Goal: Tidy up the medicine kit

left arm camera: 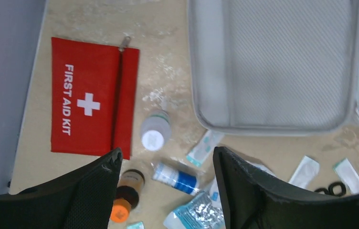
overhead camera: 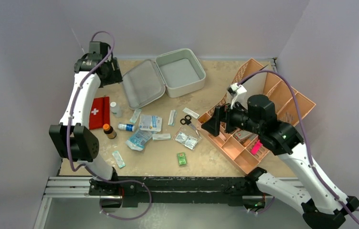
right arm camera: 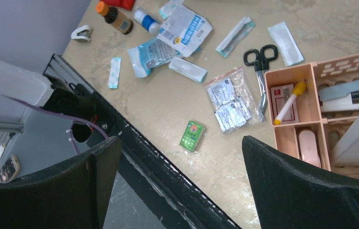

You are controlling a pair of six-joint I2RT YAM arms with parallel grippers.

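My left gripper hangs over the table's left back, finger part open, above the red first aid kit pouch (left arm camera: 84,124), white bottle (left arm camera: 153,136), brown bottle (left arm camera: 125,202) and blue-white tube (left arm camera: 174,178). The grey box (overhead camera: 182,71) lies open, its lid (overhead camera: 142,86) beside it. Packets, a bagged item (right arm camera: 230,112), scissors (right arm camera: 258,62) and a small green box (right arm camera: 192,136) lie mid-table. My right gripper is open over the near right of the table, nothing between its fingers, beside the orange organizer (right arm camera: 294,71).
The compartmented organizer fills the table's right side. Walls bound the left, back and right. Bare table shows along the near middle, between the green box and the front rail (overhead camera: 177,183).
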